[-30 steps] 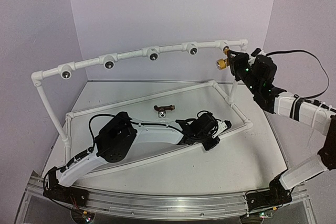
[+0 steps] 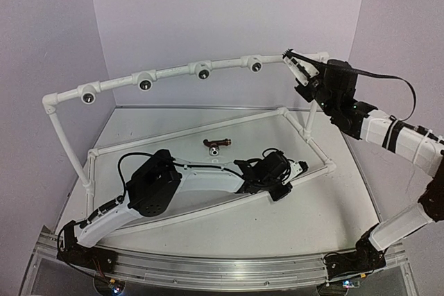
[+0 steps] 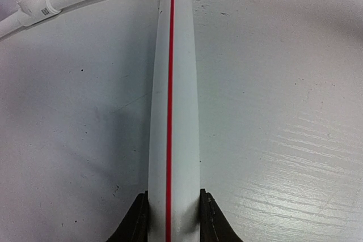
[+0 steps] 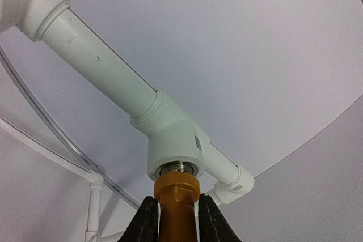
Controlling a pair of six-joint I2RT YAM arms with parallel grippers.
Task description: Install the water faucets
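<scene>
In the right wrist view a brass faucet stands with its threaded end at the mouth of a white tee; some silver thread shows between them. My right gripper is shut on the faucet body, one finger on each side. From above, this gripper covers the right end of the raised pipe and hides the faucet. A second faucet lies on the board behind the left arm. Low on the frame, my left gripper is shut on the white base pipe with its red line.
Several more tees line the raised pipe, with dark, empty-looking openings facing forward, such as the leftmost tee. The left arm lies across the base frame. Bare board shows at front right.
My right gripper has turned about the faucet and shifted left and up. The faucet's brass outlet, visible earlier from above, is now hidden. The left arm stays in place.
</scene>
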